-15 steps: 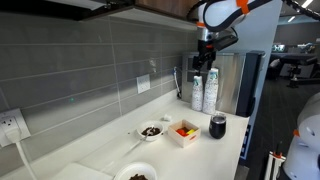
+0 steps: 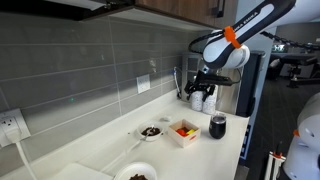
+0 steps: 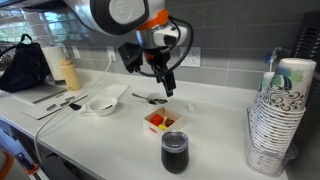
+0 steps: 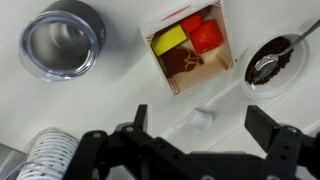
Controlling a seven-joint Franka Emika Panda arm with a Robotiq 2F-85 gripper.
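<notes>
My gripper is open above the counter, its fingers wide apart with nothing between them. Below it in the wrist view lies a small white object (image 4: 202, 119), too plain to identify. An open box (image 4: 168, 18) holding red and yellow items sits just beyond the fingertips. To its right is a white bowl (image 4: 266, 86) of dark contents with a spoon in it. A dark cylindrical container (image 3: 175, 153) with a clear top stands in front of the box.
Tall stacks of paper cups (image 3: 275, 115) stand at the right in exterior view 2. Another bowl (image 2: 137, 171) with dark contents sits near the counter's front in exterior view 1. A cabinet (image 2: 170, 10) overhangs the counter. Bowls, a dark container and cups stand on the counter around the box.
The arm has come down and toward the left in exterior view 1, from up beside the cabinet to lower over the counter. The box, bowl and container have stayed in place.
</notes>
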